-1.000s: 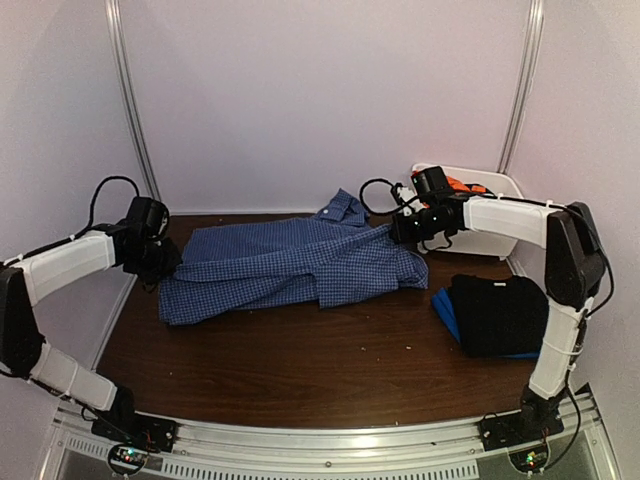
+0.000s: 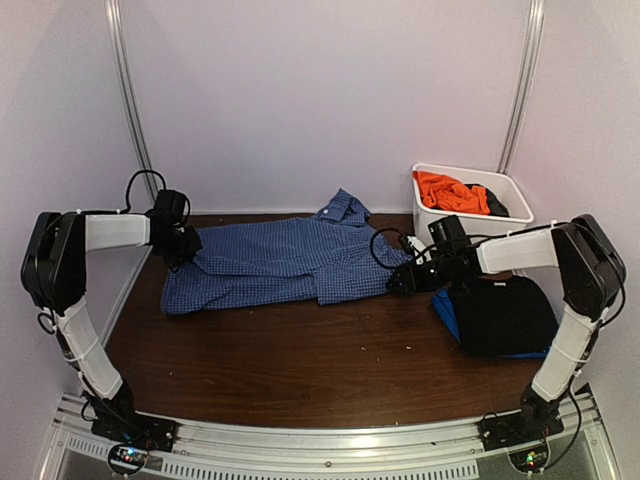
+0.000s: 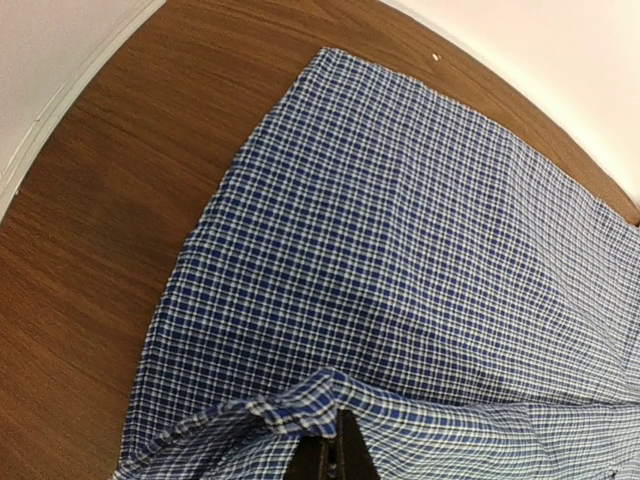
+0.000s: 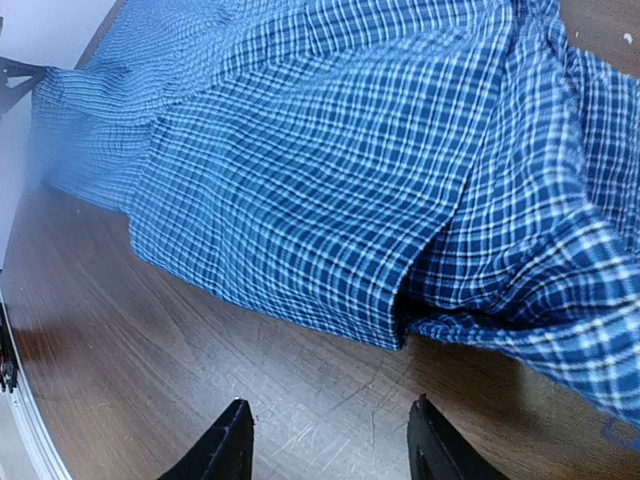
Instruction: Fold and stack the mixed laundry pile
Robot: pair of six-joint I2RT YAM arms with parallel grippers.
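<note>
A blue checked shirt (image 2: 270, 260) lies spread along the back of the table, collar (image 2: 342, 208) at the back right, a long fold running across it. My left gripper is shut on the fabric at that fold, at the shirt's left end. My right gripper is open at the shirt's right, front part, its fingers over bare wood just short of the cloth edge, holding nothing.
A white bin (image 2: 470, 220) with orange and dark laundry stands at the back right. A folded black garment (image 2: 505, 318) on a blue one lies at the right front. The front middle of the table (image 2: 300, 370) is clear.
My left gripper has moved back and right with the fold. The right gripper has let go of the shirt's right part and come forward, lower at its right end.
</note>
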